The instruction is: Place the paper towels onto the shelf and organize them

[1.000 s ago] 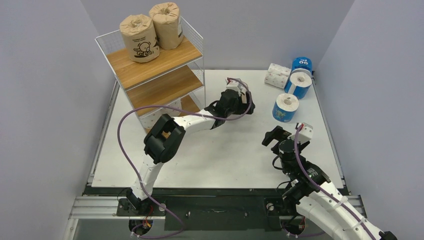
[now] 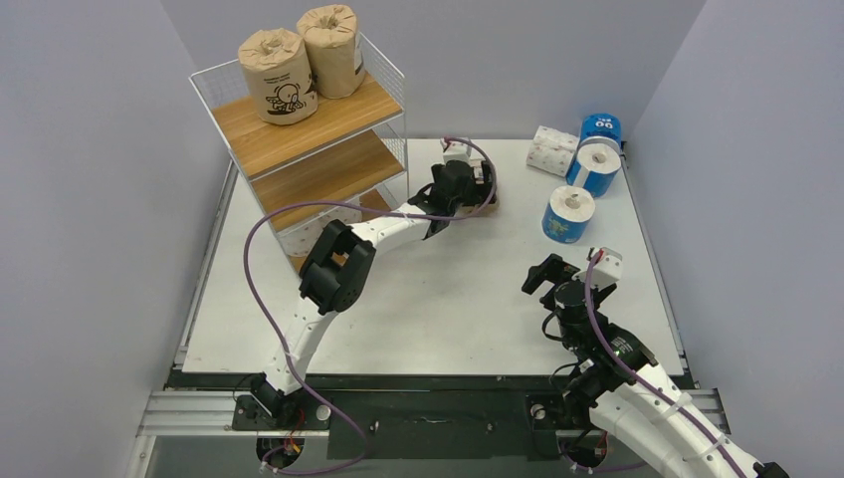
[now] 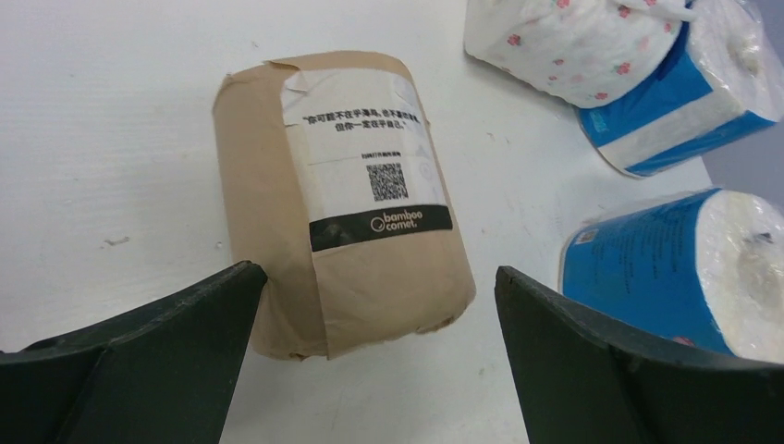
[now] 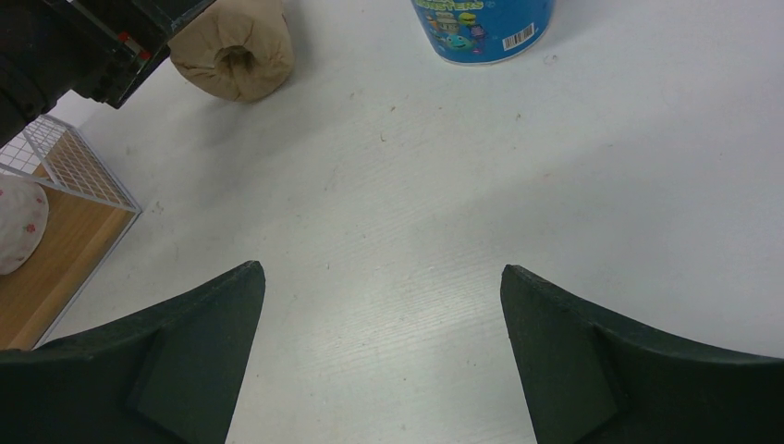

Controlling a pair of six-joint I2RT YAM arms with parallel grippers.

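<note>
A brown-wrapped paper roll (image 3: 370, 203) lies on its side on the table, its printed label facing up in the left wrist view. Over it hovers my left gripper, open, fingers spread wider than the roll and apart from it. From above, the arm covers most of that roll (image 2: 485, 207). The shelf (image 2: 309, 129) stands at the back left; two brown rolls (image 2: 278, 78) are upright on its top tier, and its middle tier (image 2: 328, 182) looks empty. A floral roll (image 4: 20, 222) rests on the lowest tier. My right gripper is open above bare table.
Blue-wrapped rolls (image 2: 568, 215) stand at the back right, beside a floral roll (image 2: 552, 150) lying on its side. The table's front and centre (image 2: 448, 309) are clear. A purple cable (image 2: 251, 261) loops along the left arm.
Compared with a second ago, my left gripper has shifted toward the back of the table, baring the near end of the brown roll. My right arm stays still.
</note>
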